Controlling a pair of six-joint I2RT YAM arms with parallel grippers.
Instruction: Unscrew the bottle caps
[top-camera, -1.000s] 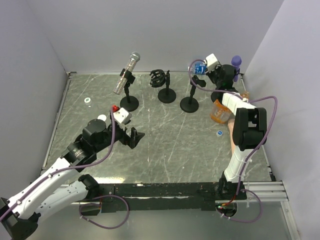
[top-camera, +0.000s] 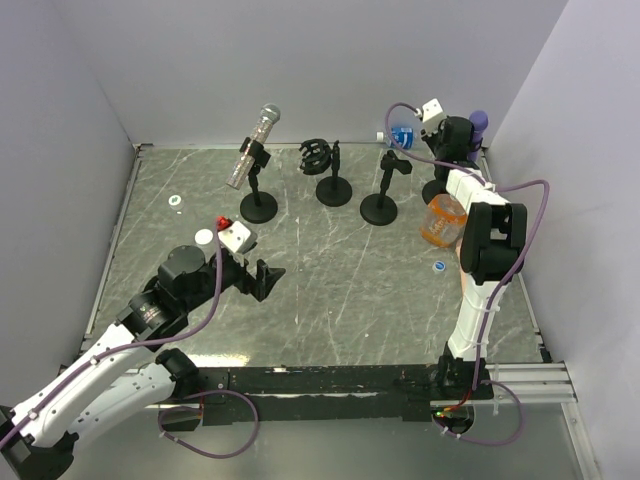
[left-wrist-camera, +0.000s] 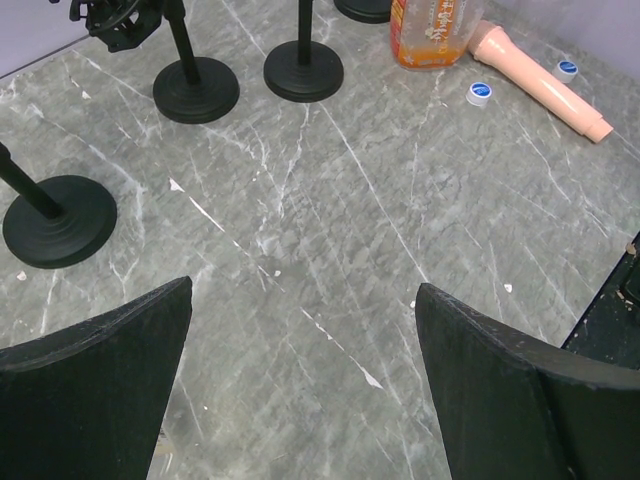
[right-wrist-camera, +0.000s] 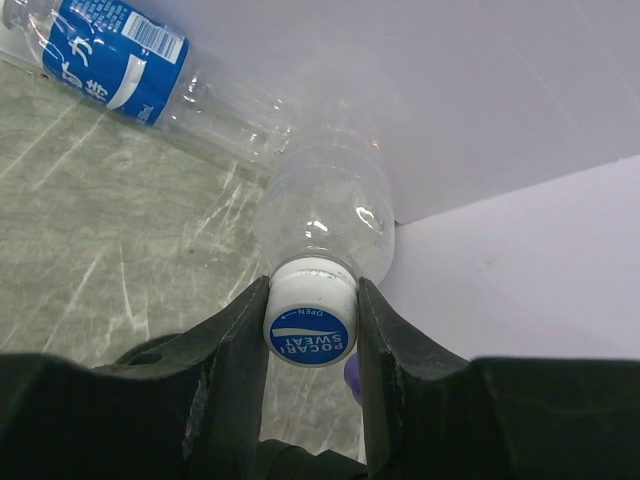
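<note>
In the right wrist view, a white cap with a blue top (right-wrist-camera: 308, 333) sits between the fingers of my right gripper, which is shut on it. A clear bottle (right-wrist-camera: 325, 215) extends behind this cap toward the wall corner. Another clear bottle with a blue label (right-wrist-camera: 115, 55) lies along the back wall; the top view shows its label (top-camera: 402, 137) and a white cap at its left end. My left gripper stands open over bare table, nothing between its fingers. An orange-labelled clear bottle (top-camera: 443, 222) rests beside the right arm.
Black stands (top-camera: 380, 208) line the back, one bearing a silver microphone (top-camera: 256, 143). Loose caps lie on the table, including a blue-topped one (left-wrist-camera: 479, 93) near a pink cylindrical object (left-wrist-camera: 540, 80). A purple object (top-camera: 477, 122) is in the back right corner. The middle is clear.
Over the last second my right gripper has shifted slightly right at the back corner. The left arm has drifted a little left.
</note>
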